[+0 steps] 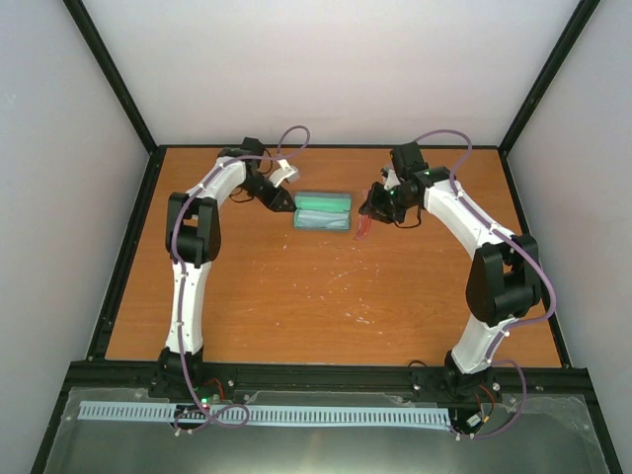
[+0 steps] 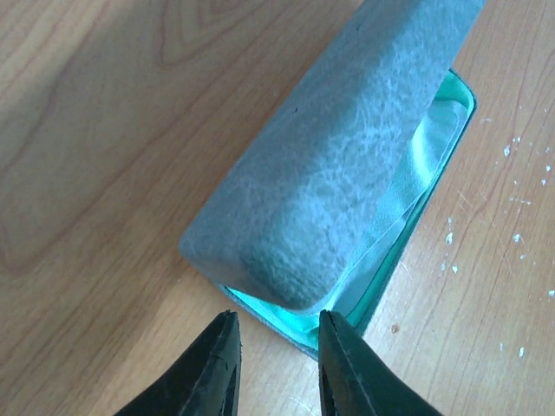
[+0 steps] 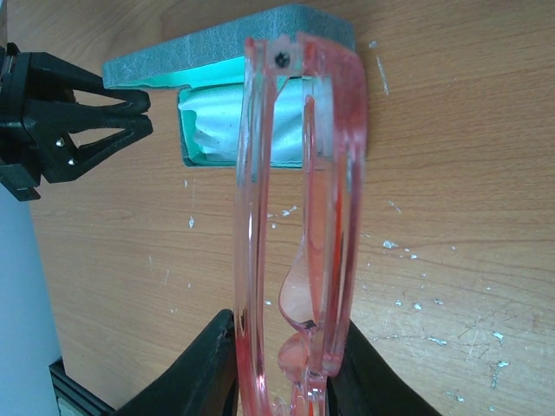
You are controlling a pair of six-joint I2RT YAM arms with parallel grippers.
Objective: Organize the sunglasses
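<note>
An open glasses case (image 1: 322,219), grey outside and teal inside with a cloth in it, sits in the middle back of the table; in the left wrist view its grey lid (image 2: 321,147) stands over the cloth (image 2: 408,182). My left gripper is at the case's end, fingers apart with nothing between them. My right gripper (image 1: 371,211) is just right of the case, shut on folded pink transparent sunglasses (image 3: 342,208), which it holds upright; their lower end hides part of the fingers in the right wrist view.
The wooden table (image 1: 316,296) is clear in front of the case. Dark frame rails run round its edges, with walls at the back and sides.
</note>
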